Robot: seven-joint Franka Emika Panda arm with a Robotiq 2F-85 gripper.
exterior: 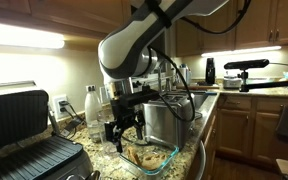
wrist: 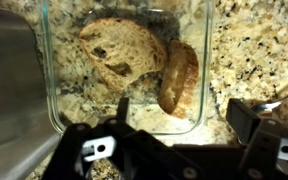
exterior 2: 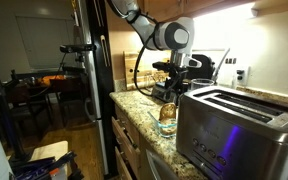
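Note:
Two pieces of brown bread lie in a clear glass container (wrist: 50,70): a broad slice (wrist: 122,50) and a narrower piece (wrist: 179,78) beside it. My gripper is open over the near end of the container, its fingers spread wide and nothing between them. The narrower piece lies just ahead of the gap between the fingertips in the wrist view. From the side, the gripper (exterior: 129,137) points down above the container (exterior: 149,162) on the counter. A steel toaster (exterior 2: 239,135) stands right beside the container.
An open ribbed grill (exterior: 26,120) sits at the left of the counter, with a white bottle (exterior: 92,105) behind. The toaster's metal side (wrist: 9,95) borders the container closely. Speckled counter (wrist: 249,50) is bare on the other side, apart from a shiny metal item (wrist: 284,95).

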